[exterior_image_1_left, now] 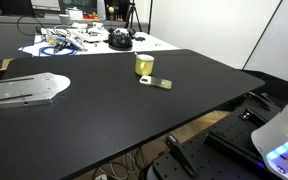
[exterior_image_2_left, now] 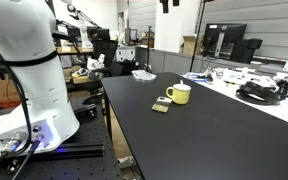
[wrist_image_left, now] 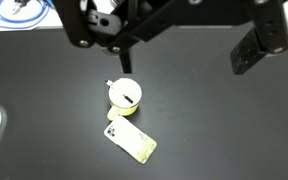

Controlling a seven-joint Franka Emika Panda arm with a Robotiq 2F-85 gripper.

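Note:
On the dark table stands a yellow mug (exterior_image_1_left: 144,65), upright; from above its pale inside shows a small dark and white item (wrist_image_left: 125,95) that I cannot make out. Close beside the mug lies a phone (wrist_image_left: 130,140) in a yellowish case, its camera lenses facing up. My gripper is open high over the table, its two dark fingers wide apart and nothing between them. Mug and phone are below the left finger, clear of it. Neither exterior view shows the fingers plainly.
A flat silver metal plate (exterior_image_1_left: 26,90) lies at the table's left in exterior view 1. Cables and gear crowd the white surface (exterior_image_1_left: 89,43) behind the table. Most of the dark tabletop (exterior_image_2_left: 214,135) is bare.

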